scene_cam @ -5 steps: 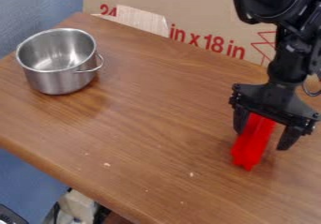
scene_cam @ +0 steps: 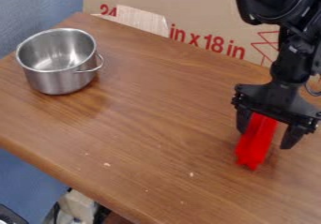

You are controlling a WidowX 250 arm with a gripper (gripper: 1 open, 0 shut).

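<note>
A red oblong block [scene_cam: 256,145] sits on the wooden table at the right. My black gripper [scene_cam: 268,125] is over its upper end, fingers open on either side, one at the block's left and one to its right; whether they touch it I cannot tell. A steel pot [scene_cam: 58,65] with a wire handle stands at the upper left of the table.
The wooden table [scene_cam: 150,143] is clear across the middle and front. A cardboard box [scene_cam: 194,12] stands behind it. The table's left edge drops to a blue surface [scene_cam: 25,181] at the lower left.
Over the last second my gripper has shifted slightly right and the red block stands a little differently under it, slightly more upright in view. The pot is unmoved.
</note>
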